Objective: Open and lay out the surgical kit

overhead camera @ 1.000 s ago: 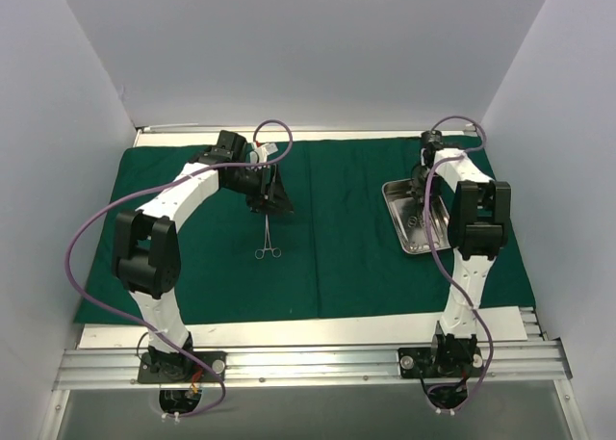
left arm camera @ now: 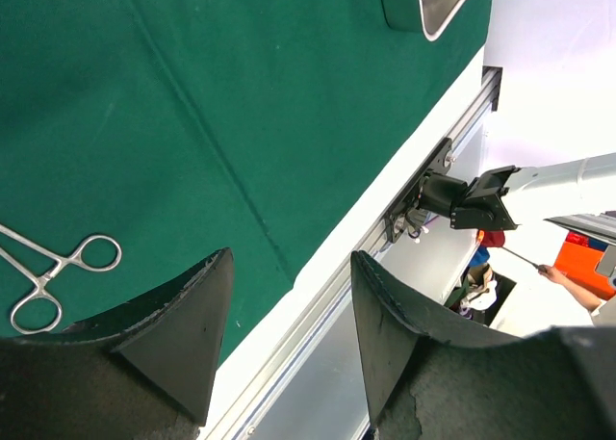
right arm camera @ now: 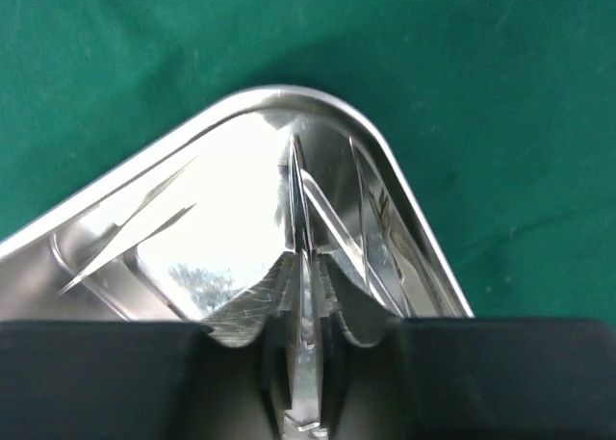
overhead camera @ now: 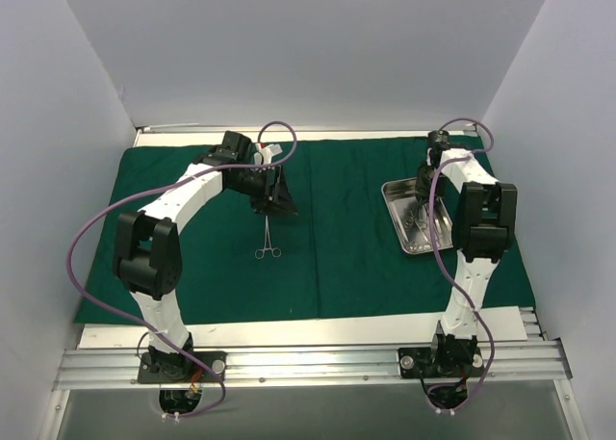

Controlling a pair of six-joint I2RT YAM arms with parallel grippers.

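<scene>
The metal tray lies at the right of the green cloth, holding several shiny instruments. My right gripper is down inside the tray, its fingers close together on either side of a slim metal instrument. Whether they press on it cannot be told. Against the tray's wall rests another thin instrument, and a pale pointed one lies at the left. A ring-handled clamp is out on the cloth. Above and beyond its handles, my left gripper stands open, empty between its fingers.
Green cloth covers the table, bare across the middle between clamp and tray, and at the far left. Grey walls bound the sides and back. Purple cables loop over both arms.
The right gripper has moved slightly right within the tray over the last second. The left gripper has shifted slightly right. Clamp and tray stay where they were.
</scene>
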